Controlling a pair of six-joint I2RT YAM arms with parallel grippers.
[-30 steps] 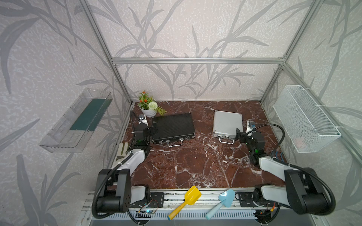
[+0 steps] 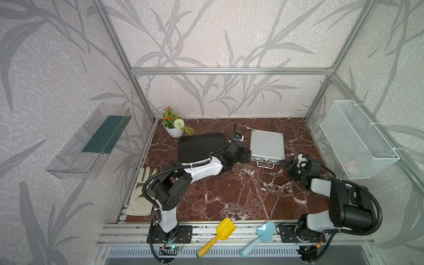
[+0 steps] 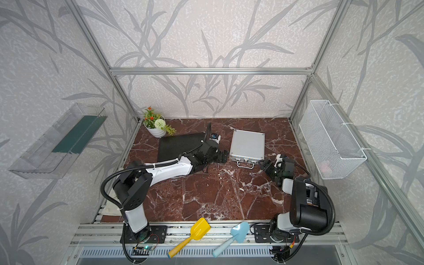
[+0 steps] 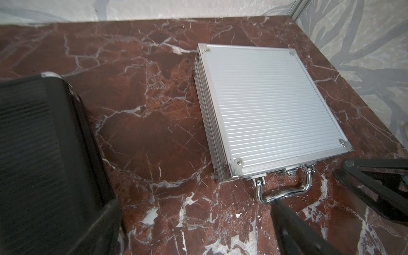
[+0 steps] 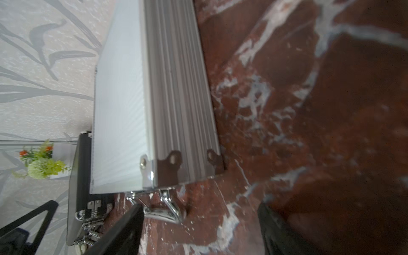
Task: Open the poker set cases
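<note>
A silver poker case (image 2: 266, 143) lies closed on the right half of the marble table, its handle and latches toward the front. A black case (image 3: 178, 143) lies to its left, partly hidden by my left arm. My left gripper (image 2: 246, 156) is open over the gap between the cases, near the silver case's front left corner. My right gripper (image 3: 265, 165) is low beside that case's front right corner; in the right wrist view its fingers stand apart with nothing seen between them, facing the case's handle (image 5: 170, 214).
A flower pot (image 2: 175, 130) stands at the back left. A wire basket hangs on the right side wall, and a see-through bin on the left one. Two toy shovels (image 2: 225, 227) lie on the front rail. The table's front middle is clear.
My left gripper has swept right from the black case's left end to beside the silver case. My right gripper shifted a little toward the front by the silver case's front right corner, and lower.
</note>
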